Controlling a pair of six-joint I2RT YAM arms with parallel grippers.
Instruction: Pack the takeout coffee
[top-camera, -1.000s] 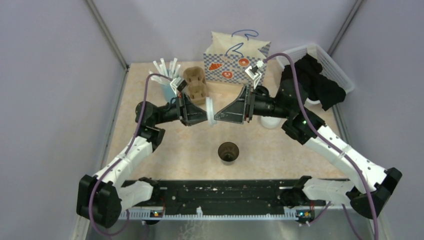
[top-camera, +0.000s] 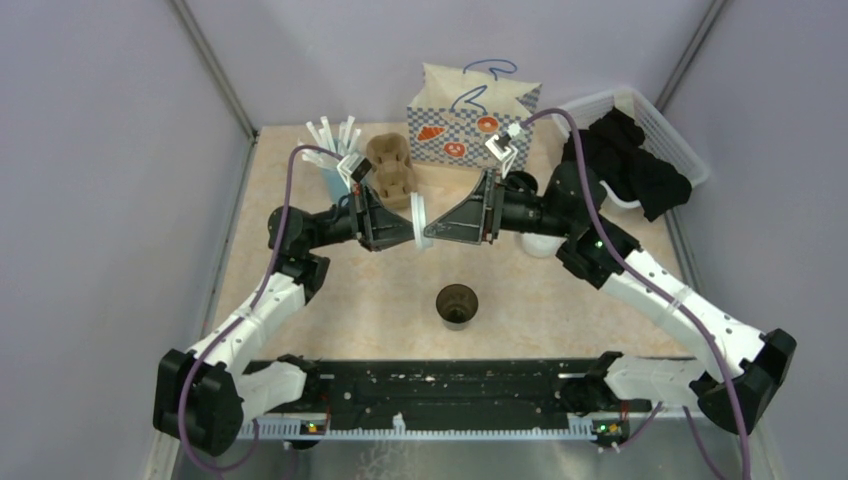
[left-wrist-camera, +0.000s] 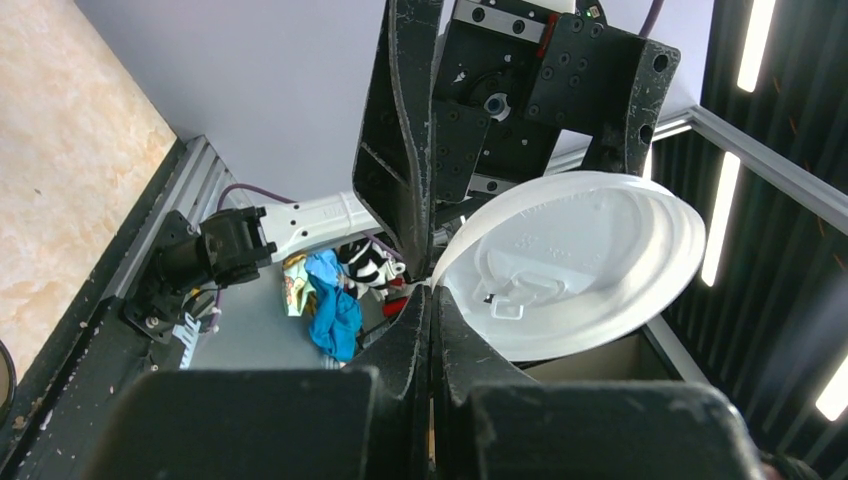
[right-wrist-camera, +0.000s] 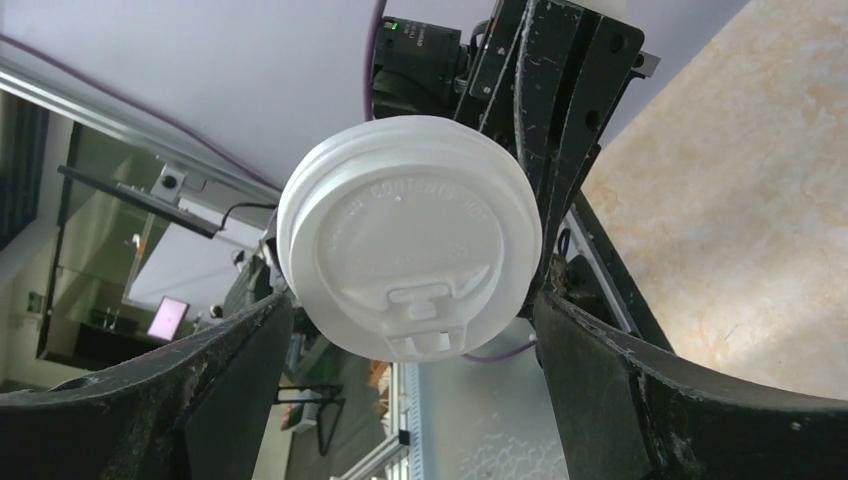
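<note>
A white cup lid (top-camera: 419, 222) stands on edge in the air between my two grippers. My left gripper is shut, with the thin rim of the lid (left-wrist-camera: 575, 260) at its fingertips. In the right wrist view the lid (right-wrist-camera: 410, 235) faces me, a finger of my part-open right gripper (top-camera: 428, 232) on each side; whether they touch it I cannot tell. A brown cup (top-camera: 457, 322) stands topless on the table below. Behind the arms are a cardboard cup carrier (top-camera: 388, 155) and a checkered paper bag (top-camera: 470, 140).
White straws (top-camera: 335, 137) stand in a blue holder (top-camera: 340, 185) at back left. At back right, a white basket (top-camera: 675, 140) holds dark cloth (top-camera: 635, 165). A white item (top-camera: 541, 245) is partly hidden under my right arm. The table's front is clear around the cup.
The left gripper and the lid have barely moved.
</note>
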